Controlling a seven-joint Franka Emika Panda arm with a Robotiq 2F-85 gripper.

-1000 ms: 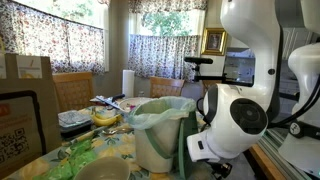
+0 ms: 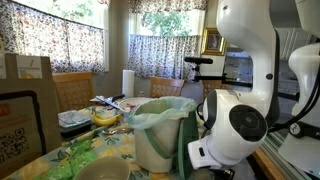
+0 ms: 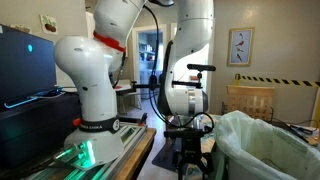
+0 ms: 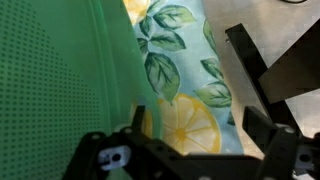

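Note:
My gripper stands open, with one finger at each side of the lower wrist view and nothing held between them. Under it lies a tablecloth (image 4: 180, 75) printed with lemon slices and leaves. A green dotted surface (image 4: 45, 80) fills the left of the wrist view, close beside the left finger. In the first exterior view a pale bin (image 2: 153, 150) with a liner stands left of the gripper, and a narrow green item (image 2: 185, 145) is between them. From the second exterior view, the gripper (image 3: 191, 160) hangs low beside the lined bin (image 3: 270, 140).
A dark bracket-like part (image 4: 255, 70) edges the table at the right of the wrist view. A beige bowl (image 2: 103, 169), green packets (image 2: 75, 158) and a cardboard box (image 2: 20, 125) occupy the left of the table. A paper towel roll (image 2: 128, 83) stands farther back.
The arm has shifted only very slightly above the same spot. The bin, the green item and the other table objects look unmoved.

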